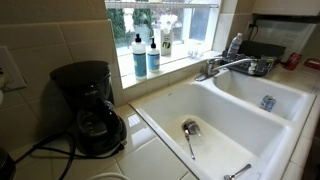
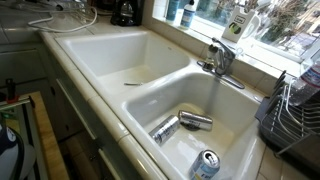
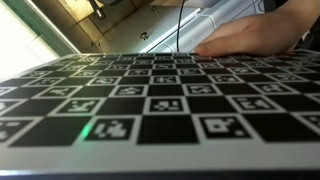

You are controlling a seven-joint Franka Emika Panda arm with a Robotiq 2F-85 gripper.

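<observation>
No part of my gripper can be made out in any view. A black-and-white checkered marker board fills most of the wrist view, and a person's hand rests at its far edge. In exterior view 1 a double white sink stands below the window. A metal ladle lies in its nearer basin, with another utensil close to the front. The other basin holds a can; exterior view 2 shows several cans there, among them a silver-and-blue can.
A black coffee maker occupies the counter left of the sink. Soap bottles line the windowsill. The faucet reaches over the sink, and a dark dish rack stands beside it.
</observation>
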